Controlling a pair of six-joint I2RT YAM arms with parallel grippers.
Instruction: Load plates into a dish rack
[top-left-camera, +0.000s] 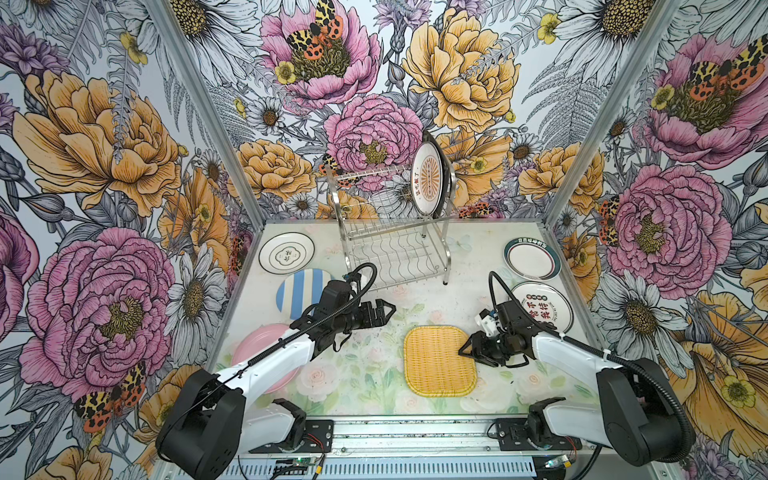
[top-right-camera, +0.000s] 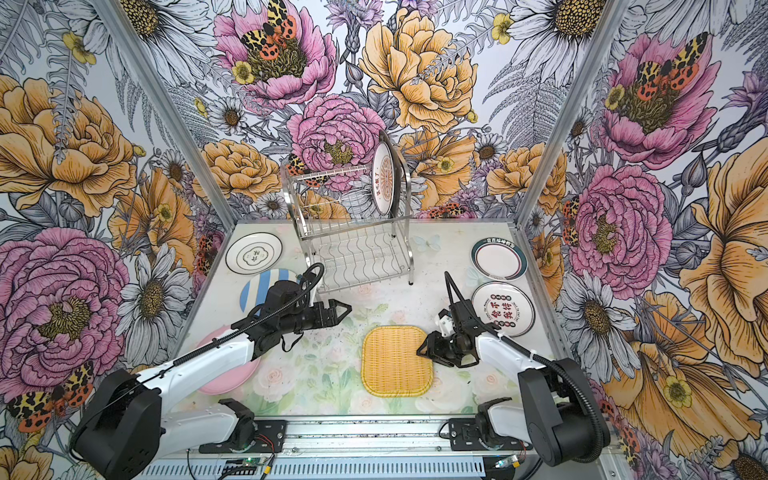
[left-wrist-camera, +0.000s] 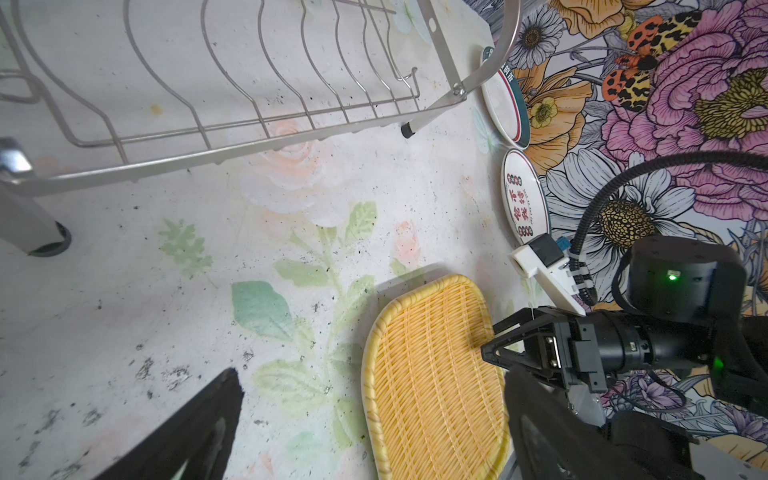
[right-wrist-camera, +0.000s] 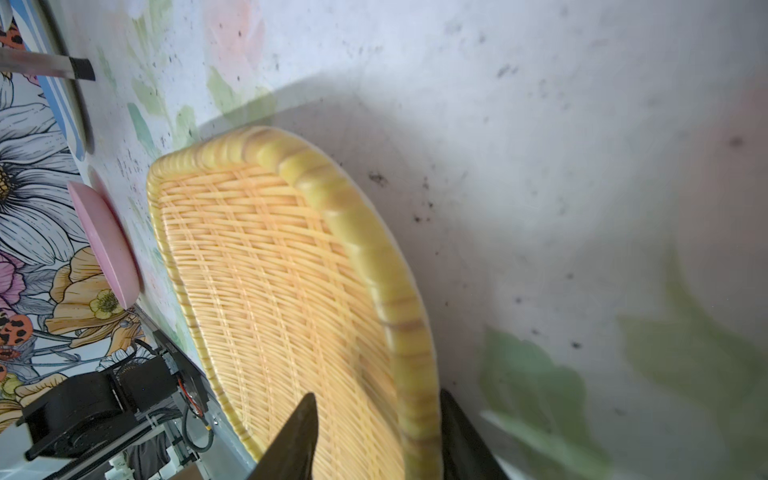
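Observation:
My right gripper is part open at the right rim of the yellow woven tray (right-wrist-camera: 272, 264), one finger over the inside and the other outside; whether they press on the rim cannot be made out. Over the table left of the tray, my left gripper stands open and empty. The wire dish rack (top-left-camera: 392, 240) is at the back, with at least one round patterned plate (top-left-camera: 427, 180) upright at its upper right. Flat on the left lie a white plate (top-left-camera: 286, 253), a blue-striped plate (top-left-camera: 297, 293) and a pink plate (top-left-camera: 254, 344).
On the right side lie a green-rimmed plate (top-right-camera: 498, 258) and a white plate with red lettering (top-right-camera: 502, 307), the latter close to my right arm. The table between rack and tray is clear. Patterned walls enclose the space.

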